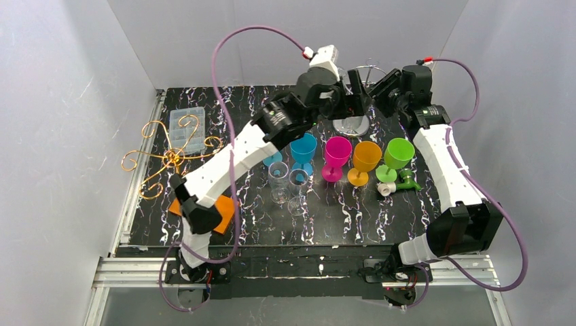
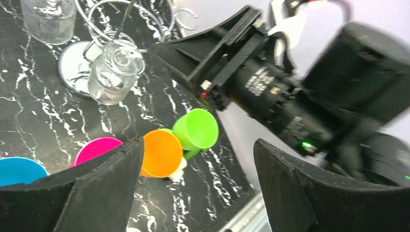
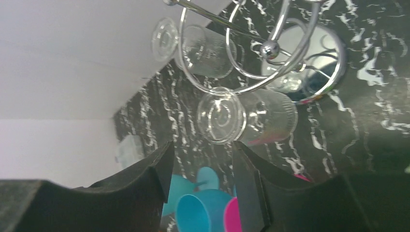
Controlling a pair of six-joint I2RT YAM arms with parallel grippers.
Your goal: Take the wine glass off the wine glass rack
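Note:
A silver wire rack (image 1: 370,68) holds clear glasses upside down. In the left wrist view a hanging glass (image 2: 111,77) sits at the rack's front, another (image 2: 48,21) at upper left. In the right wrist view the front glass (image 3: 263,116) is just beyond my gripper's fingers, the other (image 3: 208,53) farther back. My left gripper (image 1: 360,92) is over the rack area, open and empty, hiding much of it from above. My right gripper (image 1: 384,92) is right of the rack, close to the left one, open and empty.
Coloured goblets (image 1: 337,153), two clear flutes (image 1: 297,193) and a green fitting (image 1: 407,183) stand in front of the rack. A gold rack (image 1: 173,153), clear box (image 1: 187,119) and orange board (image 1: 224,217) lie left. Side walls border the table.

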